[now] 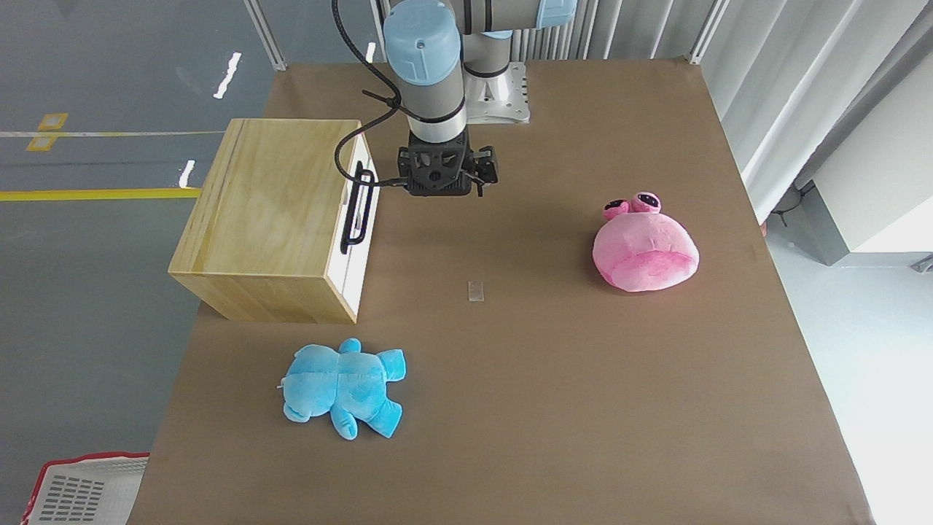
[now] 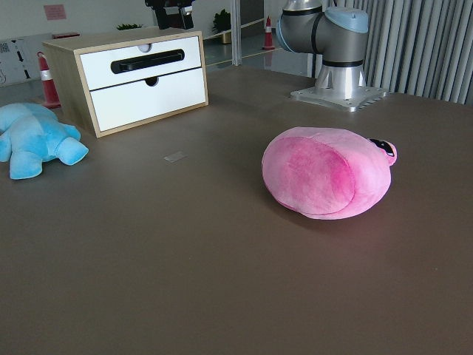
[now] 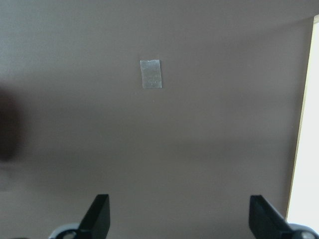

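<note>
My gripper hangs over the table just right of the wooden cabinet point(image 1: 254, 201); in the wrist view its two fingers are wide apart, open, with only table between them. The cabinet has two white drawers point(image 2: 147, 97), the upper one with a dark handle, both closed. A pink plush toy point(image 1: 645, 249) with eyes on top rests on the table's right side. A light blue plush toy point(image 1: 345, 385) lies in front of the cabinet at lower left.
A small clear patch point(image 1: 476, 292) marks the table's middle, also in the wrist view point(image 3: 150, 74). The table point(image 1: 560, 411) is bare around it. A red-rimmed basket point(image 1: 83, 490) stands on the floor at lower left.
</note>
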